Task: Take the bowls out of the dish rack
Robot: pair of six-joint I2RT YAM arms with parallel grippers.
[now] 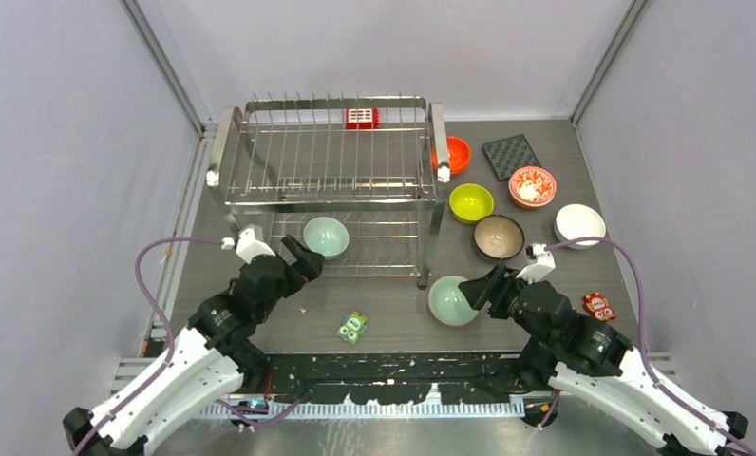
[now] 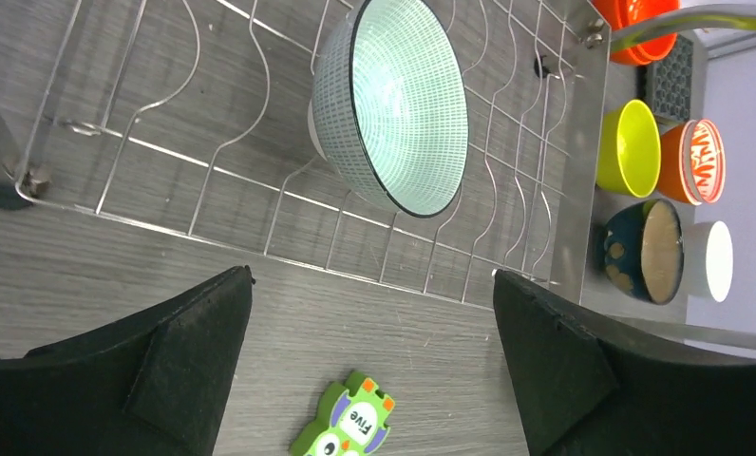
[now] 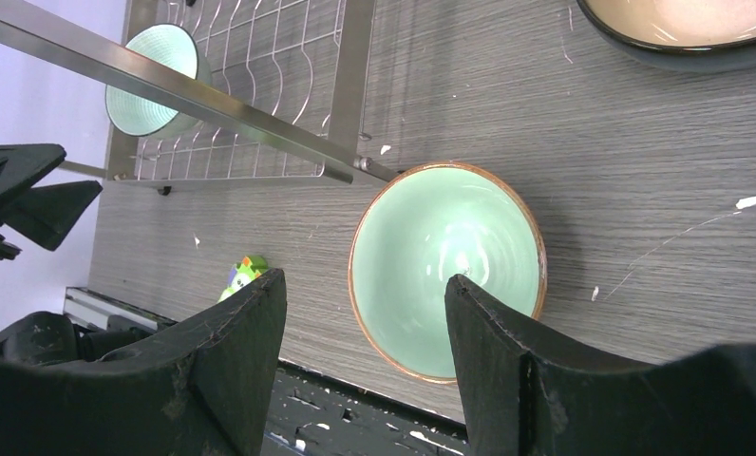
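Observation:
A light-green bowl (image 1: 327, 237) rests tilted on the lower tier of the metal dish rack (image 1: 303, 206); the left wrist view shows the bowl (image 2: 407, 104) leaning on its side among the wires. Just in front of it, my left gripper (image 1: 306, 255) stands open, its fingers (image 2: 189, 347) wide apart with nothing between them. On the table right of the rack sits a mint bowl (image 1: 451, 302) with a brown rim. My right gripper is open over that bowl (image 3: 441, 247), holding nothing. The upper tier carries no bowls.
To the right stand an orange bowl (image 1: 458, 154), a yellow-green bowl (image 1: 471, 202), a dark-rimmed bowl (image 1: 499, 237), a patterned bowl (image 1: 532, 186) and a white bowl (image 1: 579, 223). A green owl toy (image 1: 352, 328) lies on the front table. The rack's upper tier overhangs the back.

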